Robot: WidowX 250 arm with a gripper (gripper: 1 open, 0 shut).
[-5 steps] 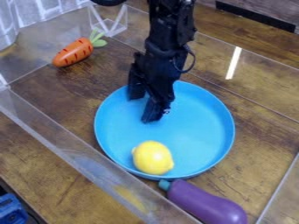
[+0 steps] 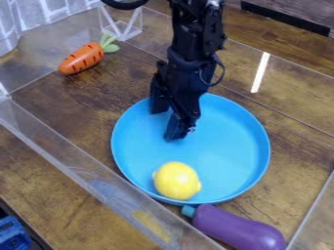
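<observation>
My black gripper [image 2: 175, 103] reaches down from the top of the view to the upper part of a blue plate [image 2: 232, 146], its fingers standing open. I cannot make out anything held between them. A yellow lemon [image 2: 177, 181] lies in the lower part of the plate, apart from the gripper.
An orange toy carrot [image 2: 84, 57] lies at the upper left, and a purple eggplant [image 2: 237, 229] lies just below the plate at the lower right. A clear wall edge runs along the lower left. Bare wood is free at the right and upper left.
The plate, lemon and eggplant sit slightly further right and lower than a second ago. The gripper has shifted slightly along with them.
</observation>
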